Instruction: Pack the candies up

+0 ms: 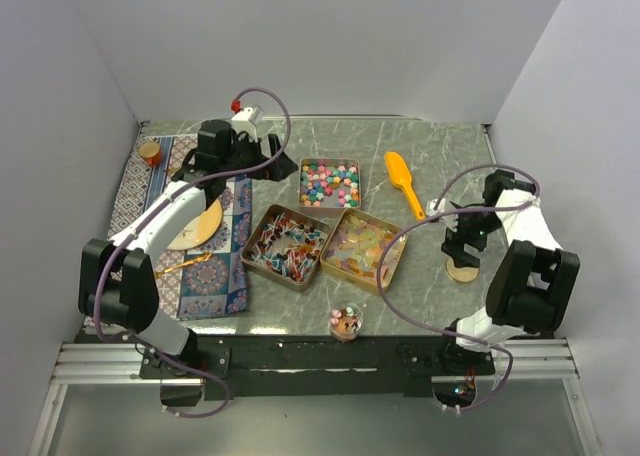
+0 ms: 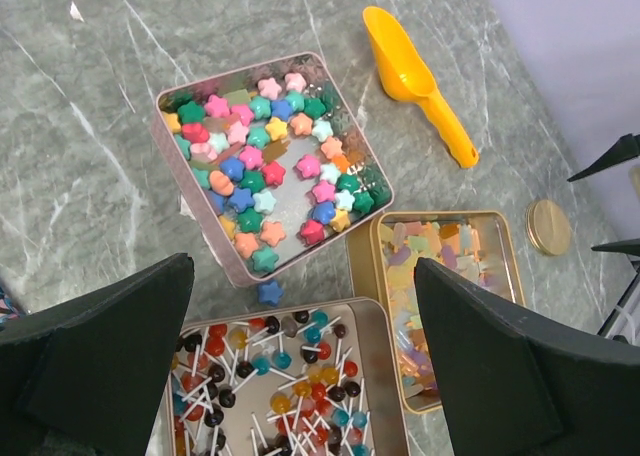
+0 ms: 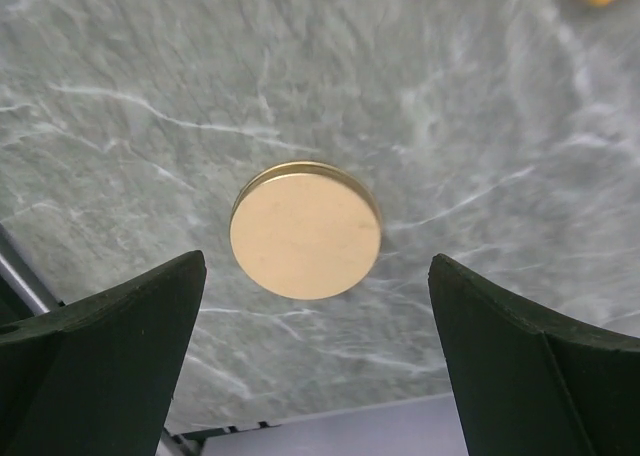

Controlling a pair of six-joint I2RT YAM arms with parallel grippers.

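A jar (image 1: pixel 345 321) with mixed candies inside stands at the table's front edge. Its likely lid, a round gold disc (image 3: pixel 306 234), lies flat on the table at the right. Above it, my right gripper (image 1: pixel 466 254) is open and empty, with the disc seen between and beyond its fingers. Star candies fill part of the back tray (image 1: pixel 330 210), lollipops the front-left tray (image 1: pixel 246 244), and translucent gummies the front-right tray (image 1: pixel 398 268). My left gripper (image 1: pixel 283 158) hangs open and empty just left of the star tray.
An orange scoop (image 1: pixel 400 176) lies right of the star tray. One loose blue star (image 2: pixel 270 293) is on the table between trays. At the left are a patterned cloth (image 1: pixel 214 294), a plate (image 1: pixel 200 226) and a cup (image 1: pixel 150 153). Bare table surrounds the disc.
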